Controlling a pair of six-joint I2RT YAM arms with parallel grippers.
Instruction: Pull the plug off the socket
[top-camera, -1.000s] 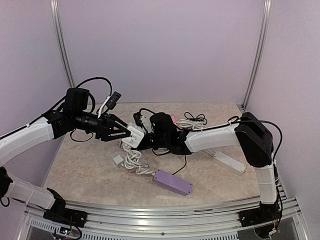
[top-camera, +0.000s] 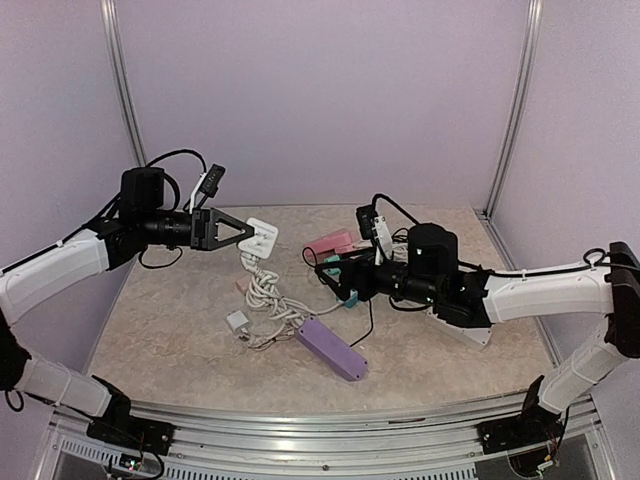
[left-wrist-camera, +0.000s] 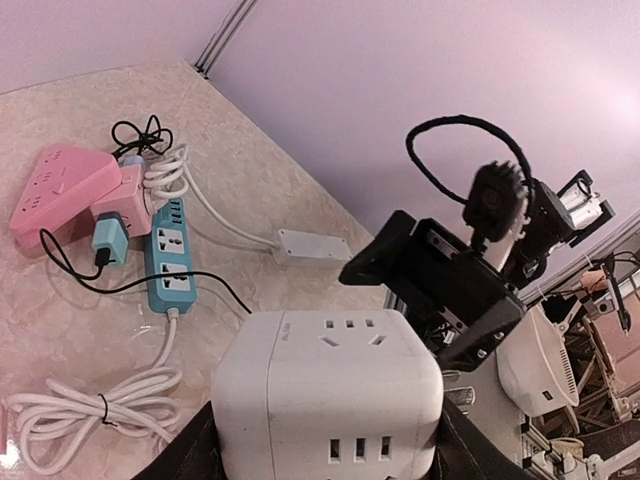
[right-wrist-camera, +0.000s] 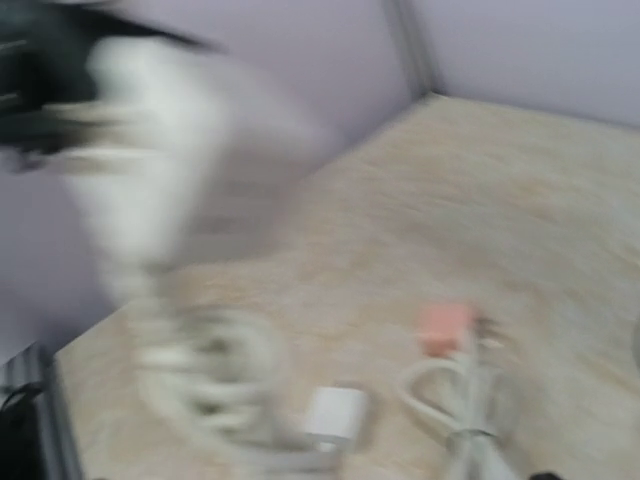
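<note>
A white cube-like socket (left-wrist-camera: 340, 390) on a white cable is held up off the table, and my left gripper (top-camera: 248, 232) is shut on it. No plug shows in the slots on the two faces seen in the left wrist view. My right gripper (top-camera: 333, 283) stands open, away to the right of the socket, with nothing seen between its fingers. In the right wrist view the socket (right-wrist-camera: 180, 160) is blurred, at the upper left. Out on the table lie a white plug adapter (top-camera: 238, 322) and a pink-orange plug (right-wrist-camera: 445, 328).
A purple power strip (top-camera: 332, 348) lies at the front middle. Behind are a blue strip (left-wrist-camera: 172, 258) with a blue plug (left-wrist-camera: 110, 239) beside it, a pink strip (left-wrist-camera: 65, 188) and a white strip (left-wrist-camera: 310, 248). Coiled white cable (top-camera: 265, 290) hangs and lies below the socket.
My right gripper has pulled away to the right from beside the socket and is now open. The left gripper, still on the socket, has risen slightly to the left. The purple strip has shifted slightly left.
</note>
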